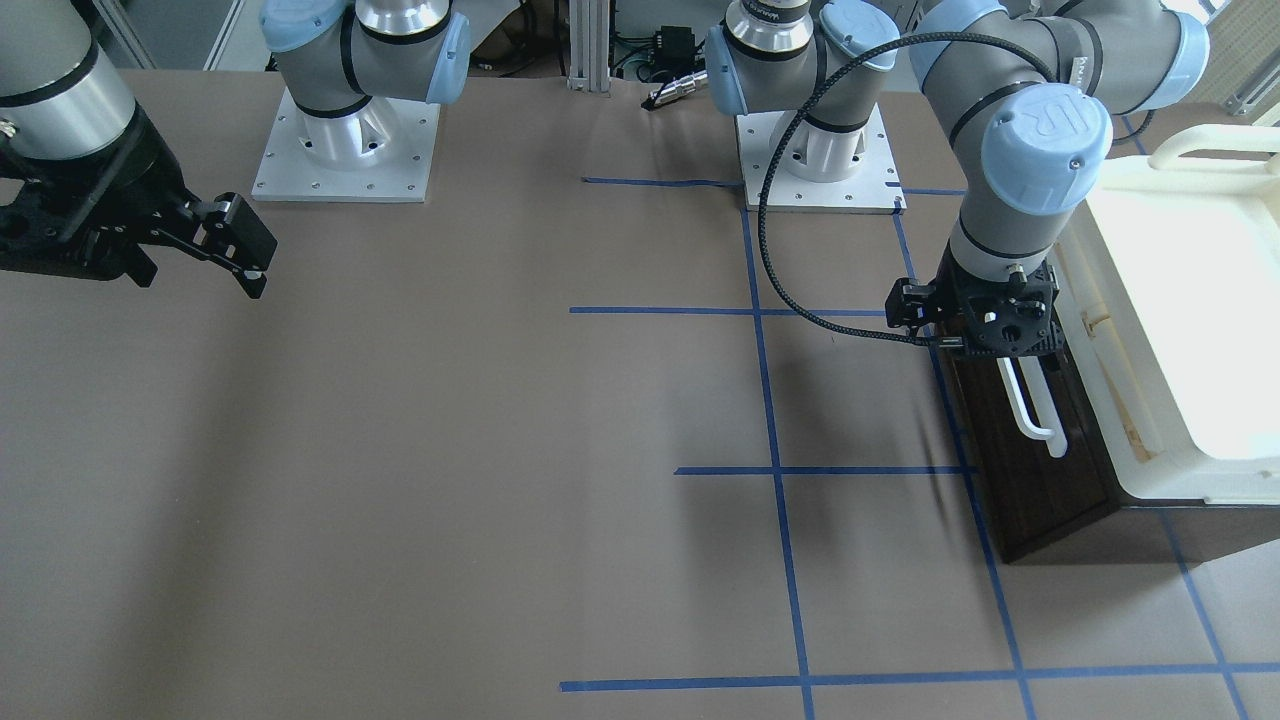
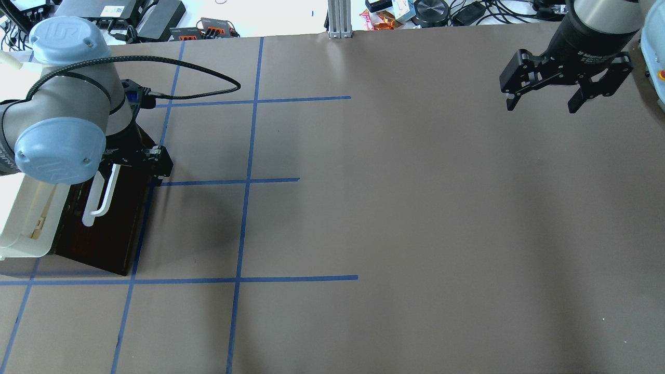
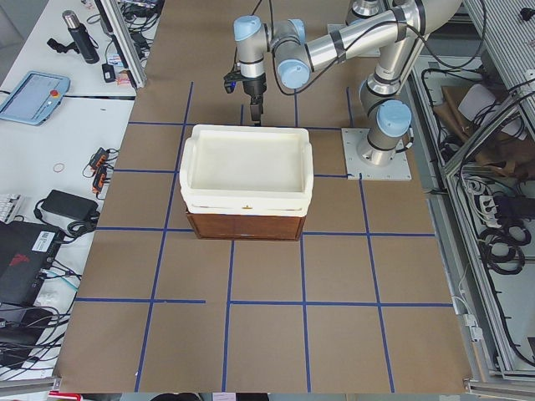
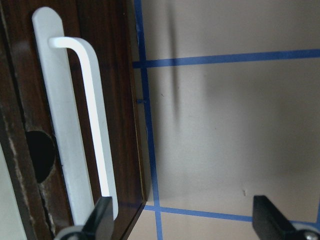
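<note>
A dark wood cabinet (image 1: 1044,504) stands at the right in the front view, a white tray (image 1: 1188,312) on top and a white bar handle (image 4: 97,125) on its side face. In the left wrist view that handle fills the left part, beside a dark round hole (image 4: 40,154). My gripper is just over the handle's side of the cabinet; its two fingertips sit wide apart at the bottom of the wrist view, open, with the cabinet's wood edge and taped floor seen between them. In the top view it partly covers the cabinet.
Another arm's gripper (image 2: 561,75) hangs at the top right of the top view, away from the cabinet. The bases of these two arms stand along the back. The taped floor (image 1: 480,480) in the middle and front is clear.
</note>
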